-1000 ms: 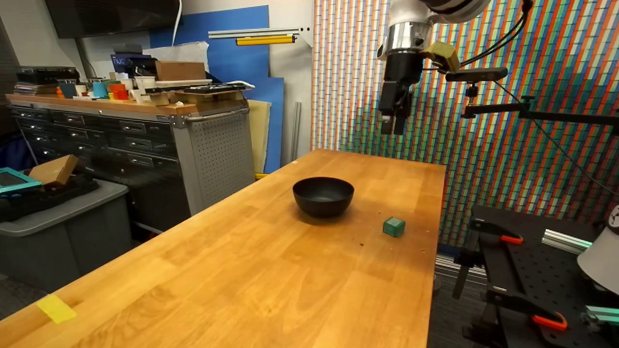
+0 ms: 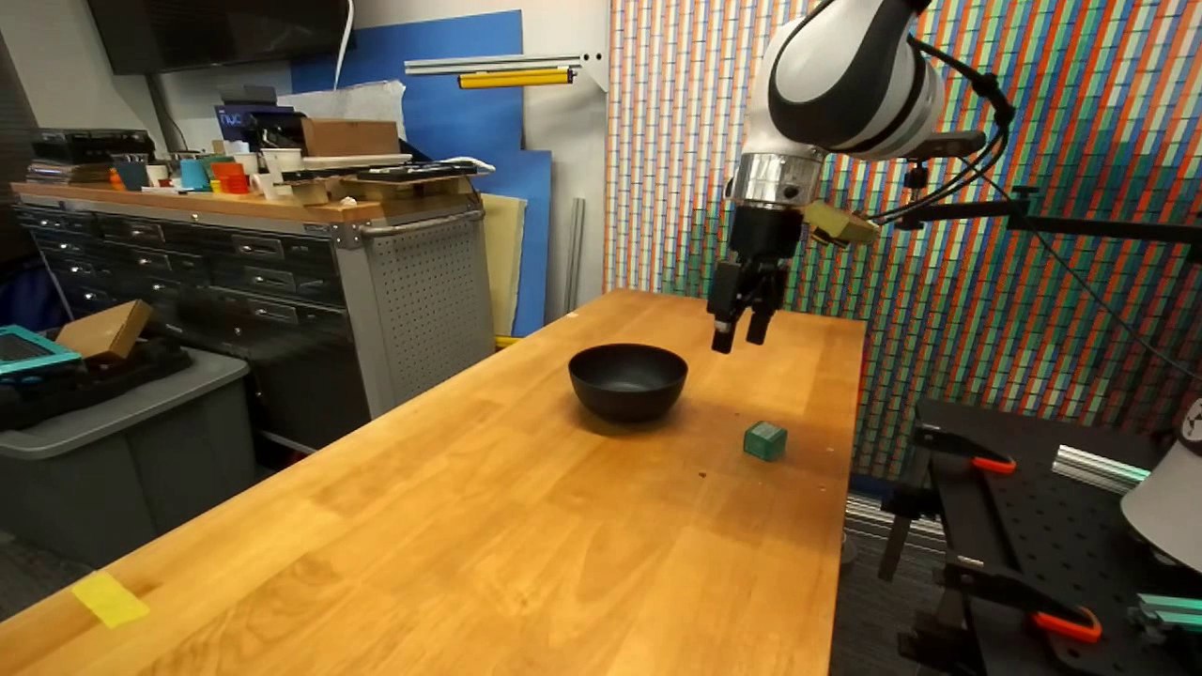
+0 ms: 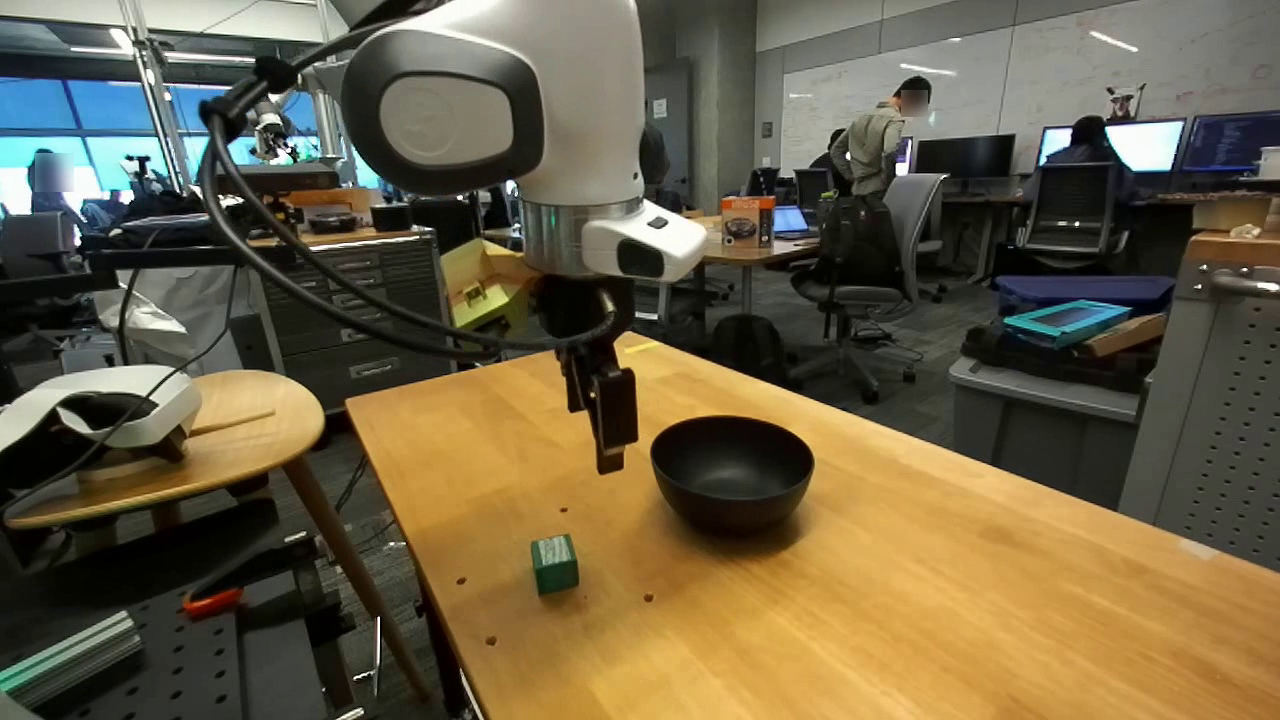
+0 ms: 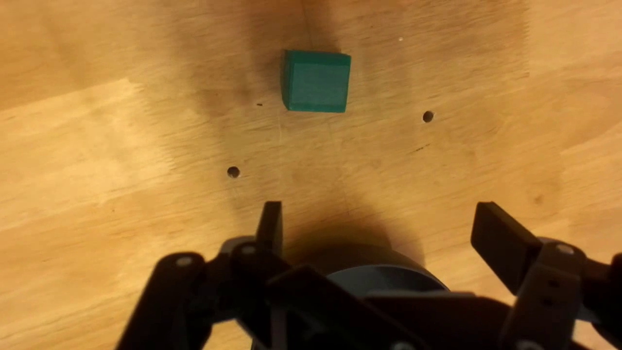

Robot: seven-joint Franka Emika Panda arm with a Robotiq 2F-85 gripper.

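Observation:
A small green block (image 2: 765,441) lies on the wooden table, beside a round black bowl (image 2: 627,383) but apart from it. My gripper (image 2: 739,338) hangs in the air above the tabletop, higher than the block. In the wrist view its two fingers stand wide apart, one finger (image 4: 502,245) at the right, with nothing held between them. The block (image 4: 318,81) shows there beyond the fingertips, near the top, while the bowl (image 4: 385,279) is partly hidden under the gripper. From the second exterior view, the block (image 3: 554,565) sits left of the bowl (image 3: 732,474) and nearer that camera.
The wooden table (image 2: 541,541) is otherwise bare apart from yellow tape (image 2: 109,598) at its near left corner. A black side bench (image 2: 1048,507) with clamps stands past the right edge. Small holes (image 4: 428,116) dot the tabletop near the block.
The arm has come down and slightly left in exterior view 1, and the fingers are still wide apart. Block and bowl have stayed in place.

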